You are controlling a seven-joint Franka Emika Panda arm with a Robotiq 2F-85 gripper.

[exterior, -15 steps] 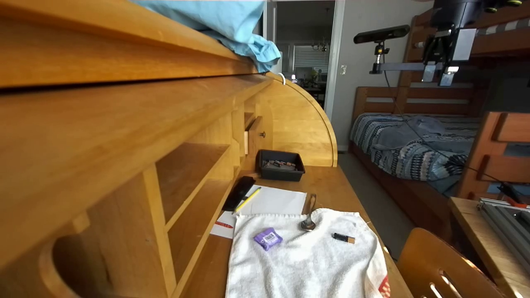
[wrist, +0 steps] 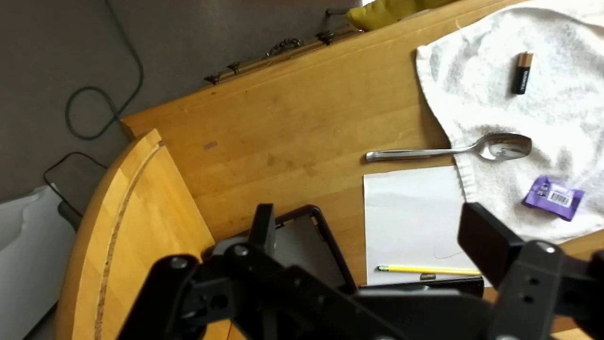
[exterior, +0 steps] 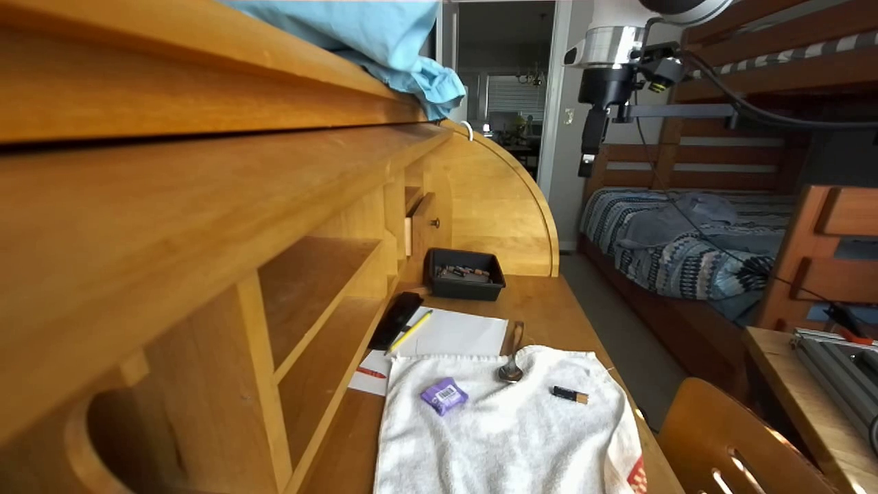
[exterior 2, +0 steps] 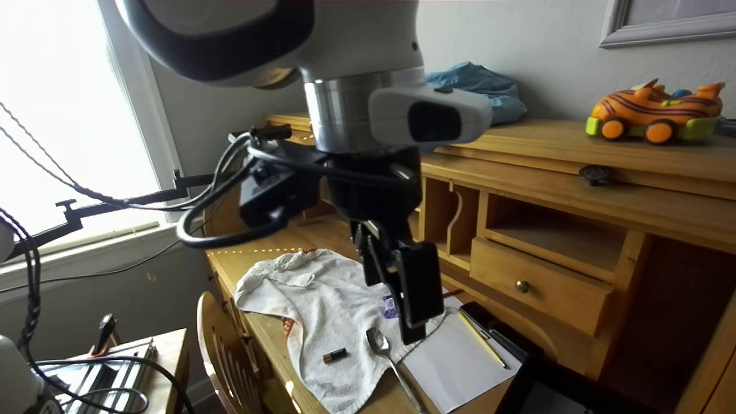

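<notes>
High above the desk my gripper stands open, its two black fingers wide apart and nothing between them. In exterior view 1 the gripper [exterior: 589, 160] hangs at the upper right, clear of the desk. A battery [wrist: 522, 73], a spoon [wrist: 502, 147] and a purple packet [wrist: 553, 198] lie on the white towel [wrist: 475, 107]; the spoon's handle reaches past its edge onto bare wood. A black tray [exterior: 466, 284] with several small items stands at the desk's far end; in the wrist view my finger partly hides the tray [wrist: 328, 241].
A yellow pencil [wrist: 430, 270] rests on white paper [wrist: 416, 221] beside a black case [exterior: 396, 320]. The shelf unit [exterior: 321, 272] borders one long side, and a curved end panel [exterior: 494, 206] rises behind the tray. A wooden chair [exterior: 732, 436] stands at the open side.
The arm has swung left in exterior view 1, nearer the desk, and the gripper has turned and sits slightly lower. The things on the desk have not moved.
</notes>
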